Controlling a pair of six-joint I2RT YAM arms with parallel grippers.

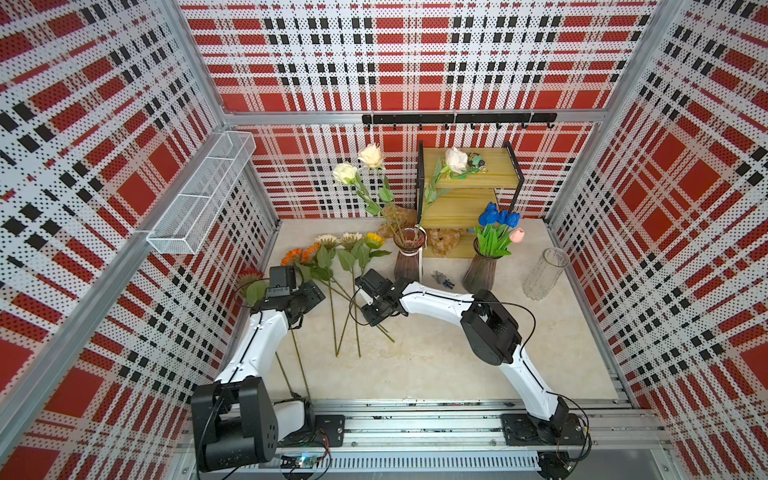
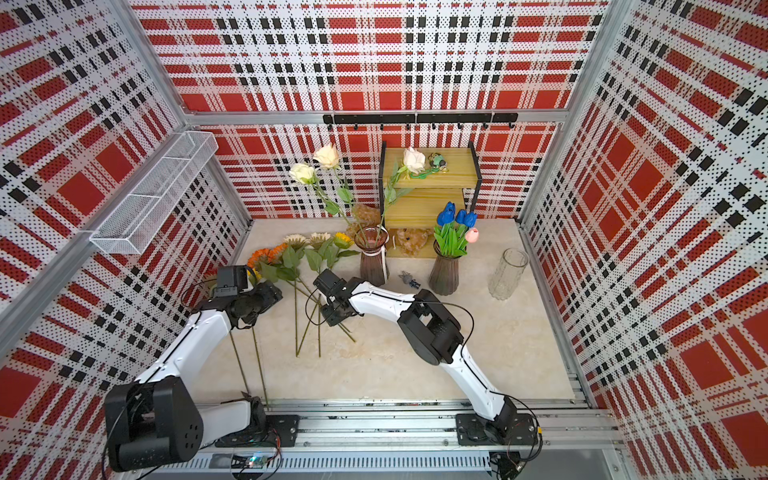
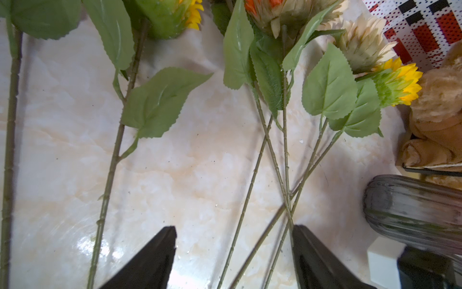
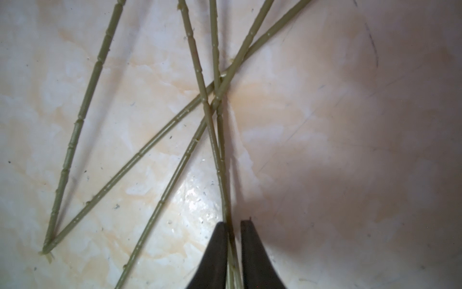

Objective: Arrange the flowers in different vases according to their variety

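Loose sunflowers and daisy-like flowers (image 1: 373,239) lie on the table at the left, stems crossing. White roses (image 1: 369,156) stand in a dark vase (image 1: 409,267); blue and pink tulips (image 1: 491,215) fill another (image 1: 478,273). An empty clear vase (image 1: 545,273) stands at the right. My left gripper is open over the marble between stems, nothing held. My right gripper is low over the crossed stems (image 4: 216,101), fingers close together around or just above two stems.
A wooden shelf (image 1: 468,164) with plush toys below stands at the back. A small grey object (image 1: 442,279) lies between the vases. A wire basket (image 1: 200,196) hangs on the left wall. The front right of the table is bare beside the right arm.
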